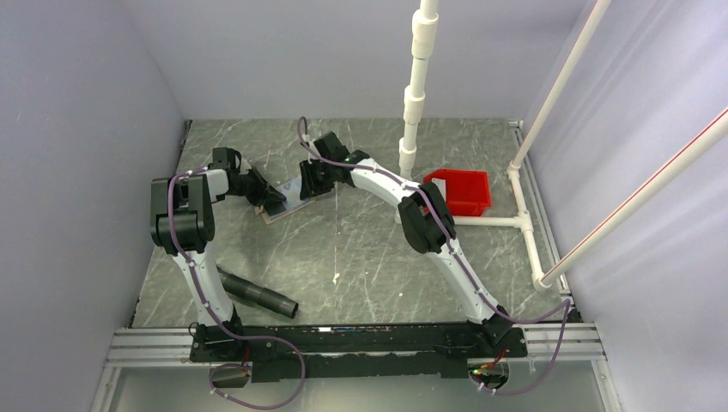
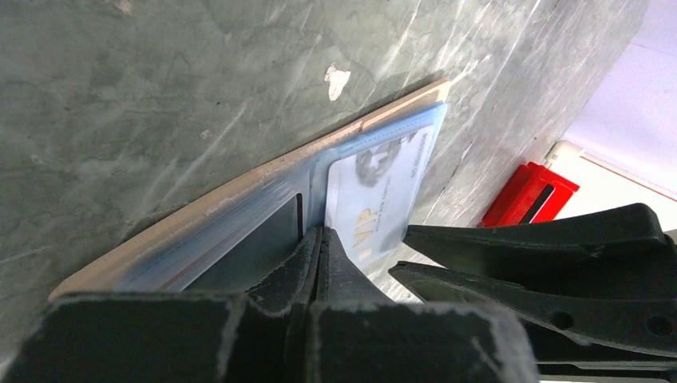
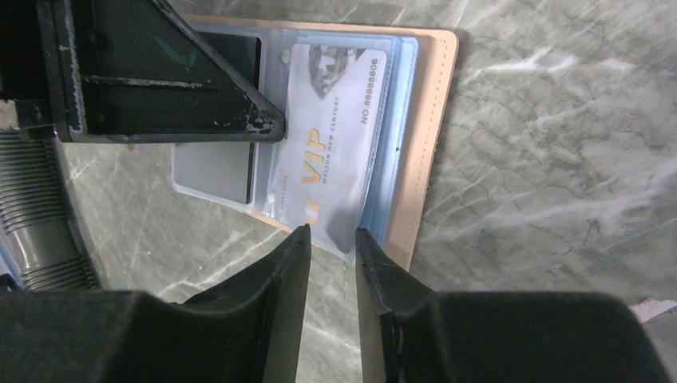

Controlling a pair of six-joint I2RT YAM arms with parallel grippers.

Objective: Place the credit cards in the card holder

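The card holder [image 1: 292, 196] lies open on the table, tan-backed with light blue sleeves. A white VIP card [image 3: 327, 144] lies in its outer sleeve, a dark card [image 2: 247, 251] in the other. My left gripper is shut, its tips resting on the holder between the two cards, nothing visible between them. My right gripper is part open over the VIP card's edge, one fingertip at the card and the other at its rim; whether it grips the edge is unclear.
A red bin [image 1: 468, 193] with something white inside stands at the right beside white pipes [image 1: 485, 221]. A black corrugated hose [image 1: 266, 296] lies at the front left. The middle of the table is clear.
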